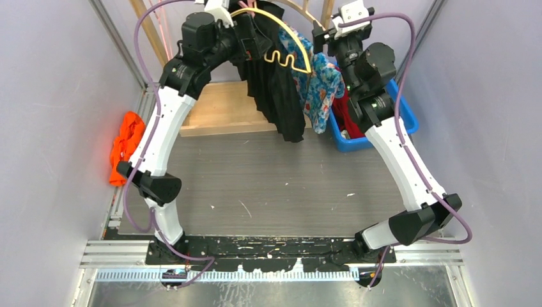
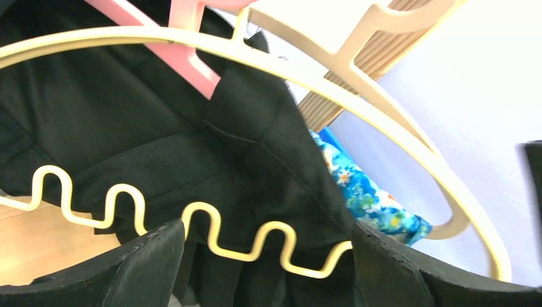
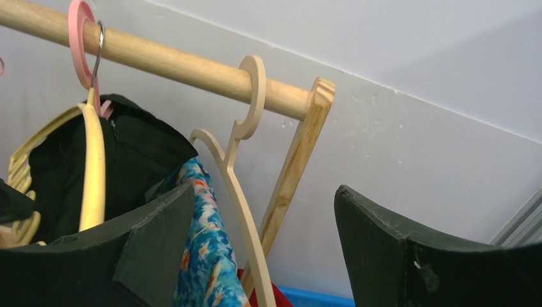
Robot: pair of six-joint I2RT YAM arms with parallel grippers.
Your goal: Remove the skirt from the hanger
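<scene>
A black garment hangs on a pink hanger; a blue floral garment hangs to its right by a beige wooden hanger. Which one is a skirt, I cannot tell. In front of the black cloth is a bare yellow hanger with a wavy lower bar. My left gripper stands open, its fingers on either side of part of that bar, with black cloth behind. Over on the right, my right gripper is open too; beyond its gap appear the beige hanger and floral cloth.
The wooden rail ends at a post on the right. A blue bin with red cloth stands beneath my right arm. Orange cloth lies by the left wall. The grey floor in front is clear.
</scene>
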